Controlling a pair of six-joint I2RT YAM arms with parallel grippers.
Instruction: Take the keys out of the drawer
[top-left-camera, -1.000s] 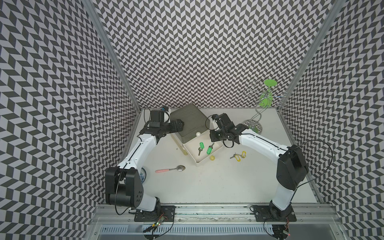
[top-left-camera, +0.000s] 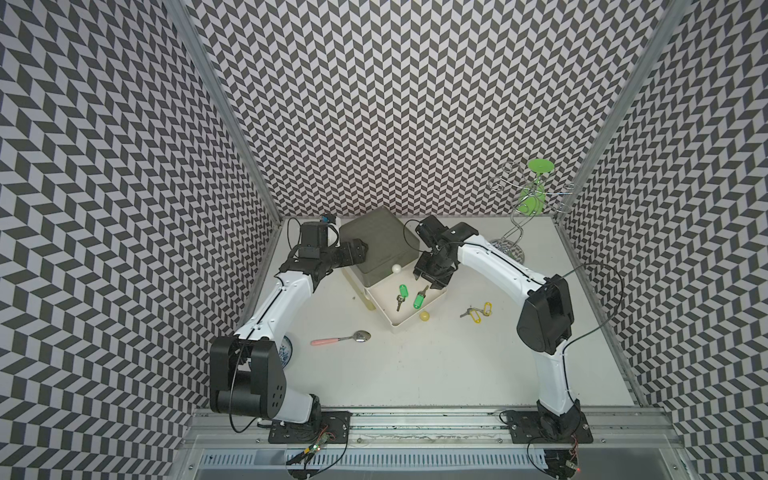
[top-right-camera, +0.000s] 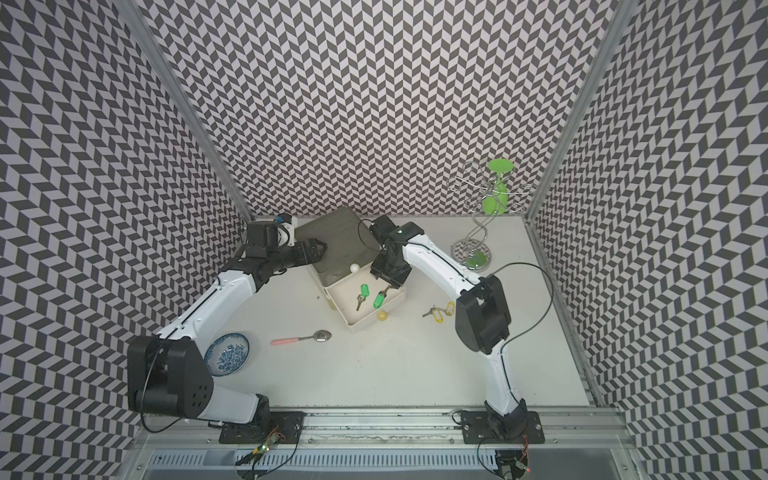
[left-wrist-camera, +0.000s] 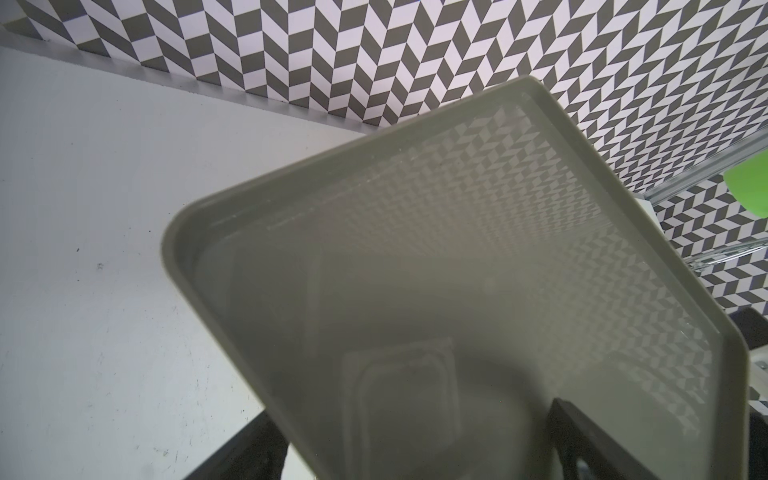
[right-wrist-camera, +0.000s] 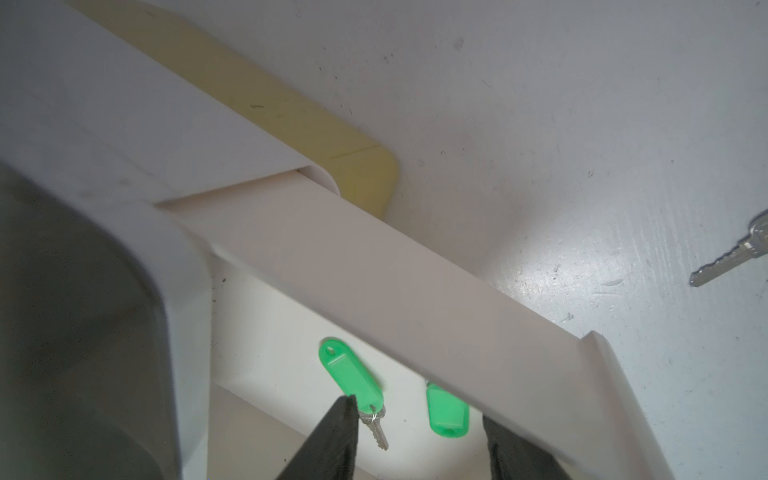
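Note:
Two keys with green tags lie in the pulled-out white drawer (top-left-camera: 393, 326). One green-tagged key (top-left-camera: 402, 293) is nearer the drawer's middle, the other green-tagged key (top-left-camera: 419, 299) nearer its right wall. My right gripper is open above the drawer, fingers pointing down. In the right wrist view one green tag (right-wrist-camera: 350, 372) shows with its key, while the drawer wall partly hides the second tag (right-wrist-camera: 448, 412). Over at the left edge of the grey-topped drawer box (top-left-camera: 380, 240), my left gripper has its fingers wide apart, one on each side of the rim.
A white ball (top-left-camera: 396, 269) sits at the drawer opening, and a yellow ball (top-left-camera: 425, 316) near its front wall. Yellow-tagged keys (top-left-camera: 475, 314), a spoon (top-left-camera: 361, 336) and a wire stand (top-left-camera: 516, 232) are around. The front middle table is free.
My right gripper has swung from a sideways pose at the drawer's right to pointing down over it, its arm shifting leftward. The left arm and keys look unmoved.

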